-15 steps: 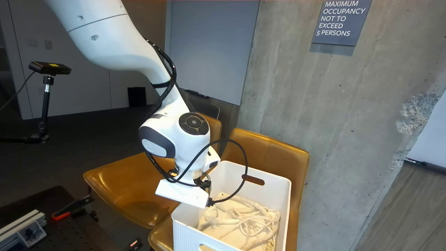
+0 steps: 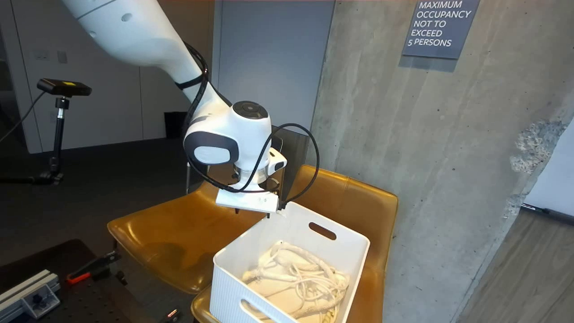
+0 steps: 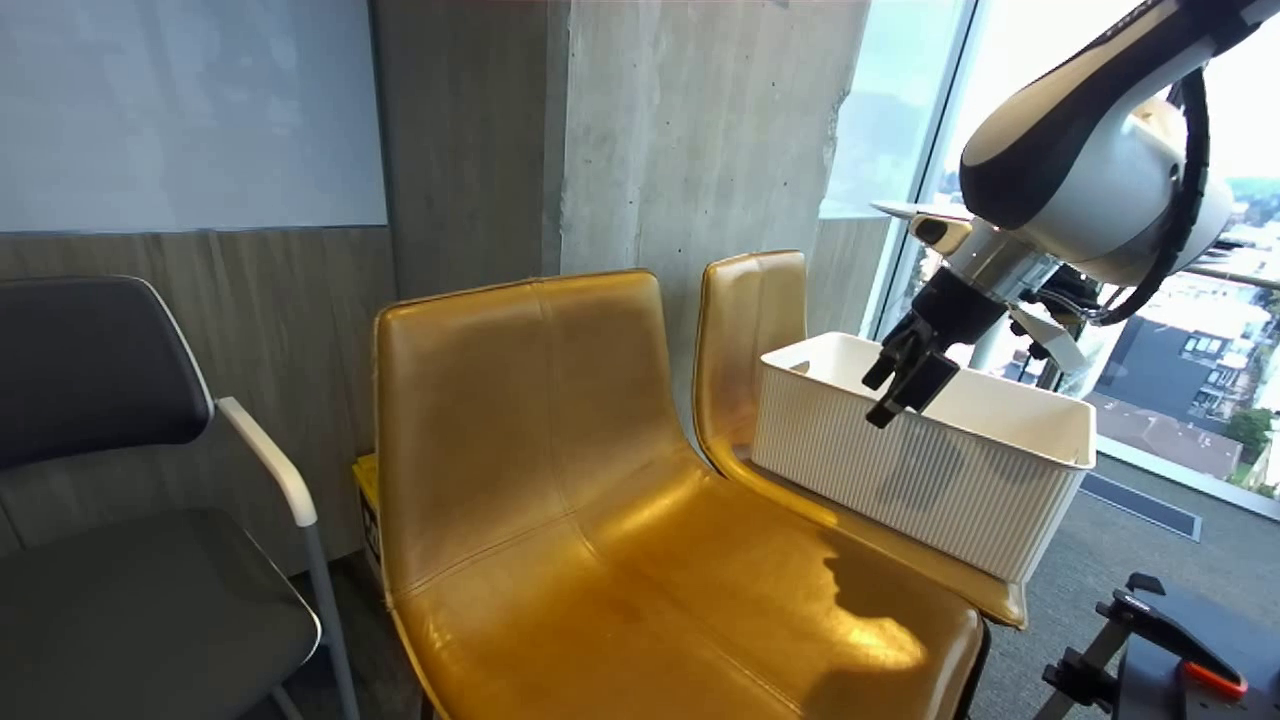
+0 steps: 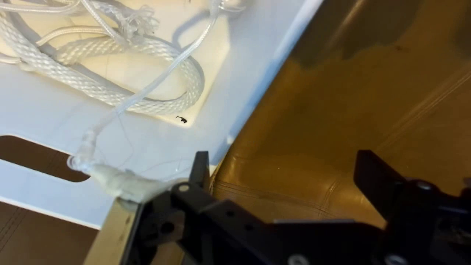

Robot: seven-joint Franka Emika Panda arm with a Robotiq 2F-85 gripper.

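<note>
A white ribbed box (image 2: pixel 236 290) rests on a tan chair and holds a heap of white rope (image 2: pixel 317 285). Above the box's edge, my gripper stands open, its black fingers (image 4: pixel 201 170) wide apart with only brown chair leather visible between them. One thin white cord (image 4: pixel 150 88) rises from the heap to a thick whitish end (image 4: pixel 128 183) beside the outer side of the left finger. Whether that end is caught on the finger, I cannot tell. In exterior view 2 the gripper (image 3: pixel 885 394) appears in front of the box wall; exterior view 1 mostly hides the fingers.
An empty tan chair (image 3: pixel 540 480) stands beside the box's chair. A concrete wall (image 2: pixel 430 188) rises behind. At the lower left of exterior view 1 is a dark table with a clamp (image 2: pixel 91 269). Floor space lies open at the left.
The arm and gripper have risen and shifted slightly right in exterior view 1. The box has slid a little to the left on the chair.
</note>
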